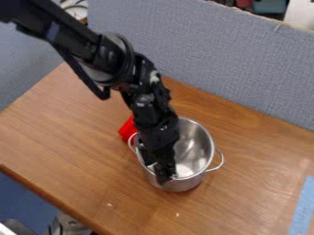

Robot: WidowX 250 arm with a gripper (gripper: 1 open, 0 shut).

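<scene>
A stainless steel pot (193, 149) with two wire handles stands on the wooden table. My black gripper (161, 165) reaches down over its left half, its fingertips at the pot's front-left rim, open; what lies between them is hard to see. A red object (128, 127) lies just behind the pot's left side, mostly hidden by the arm.
The wooden table (68, 151) is clear to the left and right. A grey padded wall (233, 64) runs along the back. A blue strip (300, 207) lies at the right front.
</scene>
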